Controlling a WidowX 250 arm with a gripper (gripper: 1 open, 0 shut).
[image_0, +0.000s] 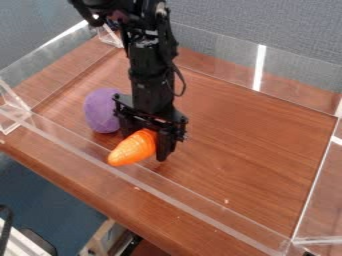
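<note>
My black gripper (152, 134) reaches down from the top of the view to just above the wooden table, left of the middle. An orange carrot-like toy (131, 148) is at its fingertips, slanting toward the lower left; whether the fingers are shut on it is hard to tell. Behind the gripper on the left is a purple round object (102, 111), partly hidden by the arm.
Clear plastic walls border the wooden work surface (254, 160), along the back, front and sides. The right half of the surface is bare. A dark gap and some hardware lie below the front-left edge.
</note>
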